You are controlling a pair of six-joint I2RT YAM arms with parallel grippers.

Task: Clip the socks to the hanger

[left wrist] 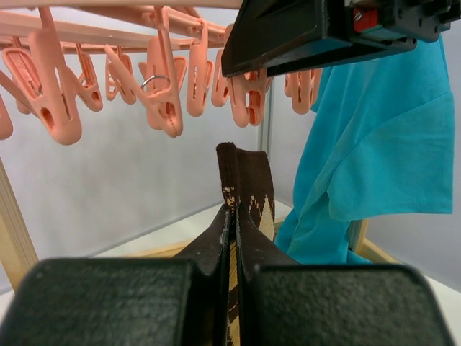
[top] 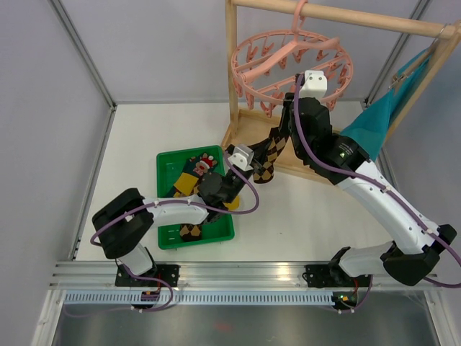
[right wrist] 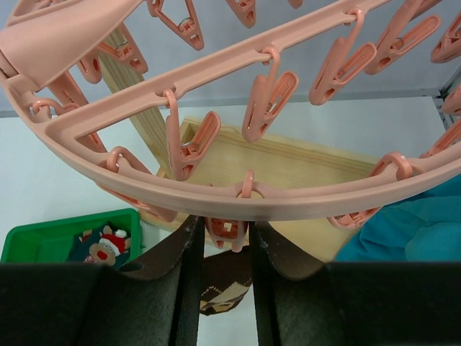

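From my left gripper, shut on its edge, hangs a brown and tan checked sock point(left wrist: 252, 189); its top stands just below the hanger's clips. The same sock point(top: 268, 155) shows in the top view between the two arms. My right gripper is shut on a pink clip point(right wrist: 229, 229) at the near rim of the round hanger point(right wrist: 238, 202). Below that clip the sock point(right wrist: 225, 281) shows partly, behind the fingers. The sock's edge does not lie inside the clip.
A green tray point(top: 166, 236) with several more socks stands on the left of the table. Teal cloth point(top: 374, 124) hangs on the wooden rack point(top: 346, 17) at right. Other pink clips point(left wrist: 54, 94) surround the held one. The table's front right is clear.
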